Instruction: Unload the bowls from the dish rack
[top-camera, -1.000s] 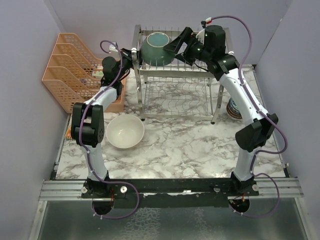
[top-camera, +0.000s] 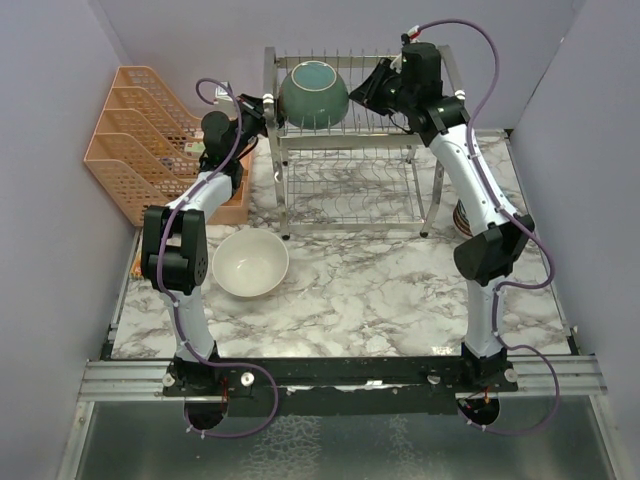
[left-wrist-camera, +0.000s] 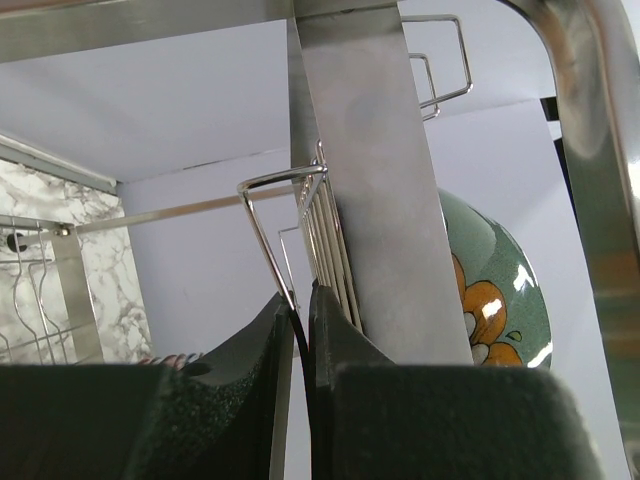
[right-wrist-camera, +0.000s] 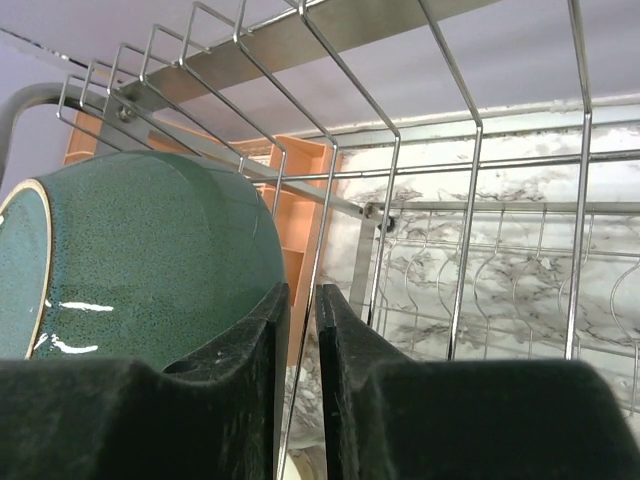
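A green bowl (top-camera: 313, 103) rests tilted in the top tier of the steel dish rack (top-camera: 348, 141), toward its left end. My left gripper (top-camera: 265, 116) is at the rack's left upright; in the left wrist view its fingers (left-wrist-camera: 340, 400) are closed on a thin wire loop of the rack, and the bowl's flowered side (left-wrist-camera: 491, 310) shows beyond the metal post. My right gripper (top-camera: 370, 88) is just right of the bowl; in the right wrist view its fingertips are close together beside a rack wire, a little apart, next to the green bowl (right-wrist-camera: 150, 255).
A cream bowl (top-camera: 250, 262) sits on the marble counter at lower left. An orange tiered holder (top-camera: 135, 140) stands at back left. Stacked bowls (top-camera: 460, 218) are partly hidden behind the right arm. The front middle counter is clear.
My right gripper has drawn back to the right from the bowl, and its fingers are closer together. The rack and bowl shifted slightly; the left arm is almost still.
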